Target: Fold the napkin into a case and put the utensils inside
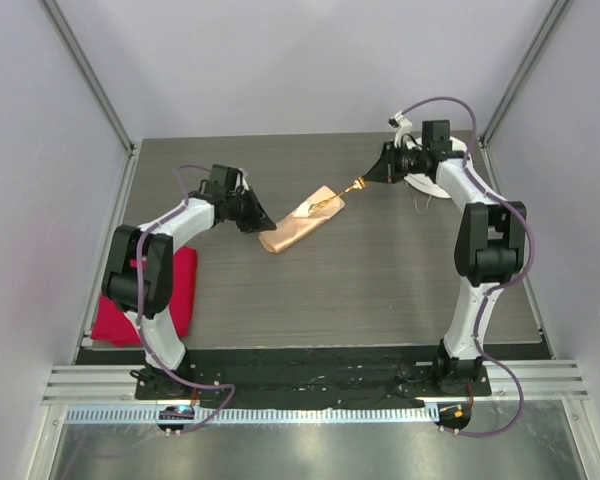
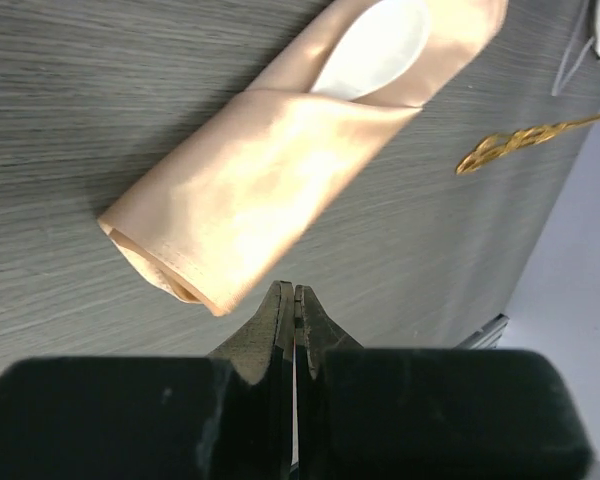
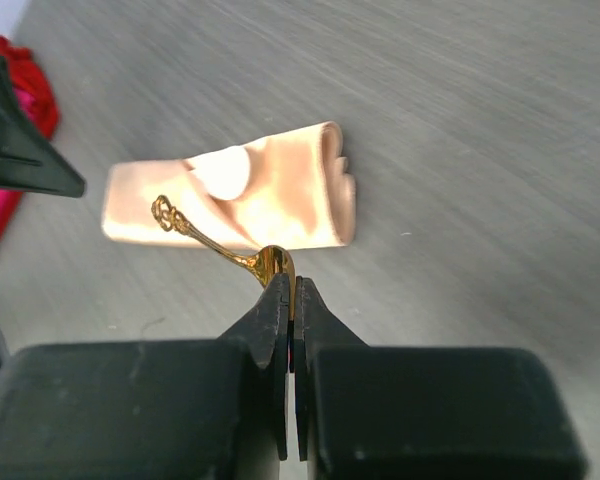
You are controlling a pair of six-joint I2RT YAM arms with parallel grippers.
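The peach napkin (image 1: 292,230) lies folded into a long pocket, with a white spoon head (image 2: 370,45) showing at its fold. My right gripper (image 1: 371,178) is shut on a slender gold utensil (image 3: 215,243), held above the napkin's upper end in the top view, its ornate end pointing toward the napkin. My left gripper is shut with nothing showing between its fingers, just left of the napkin's lower end in the top view.
A red cloth (image 1: 180,290) lies at the left edge. A white cloth (image 1: 425,188) sits at the back right, largely behind my right arm. The front middle of the table is clear.
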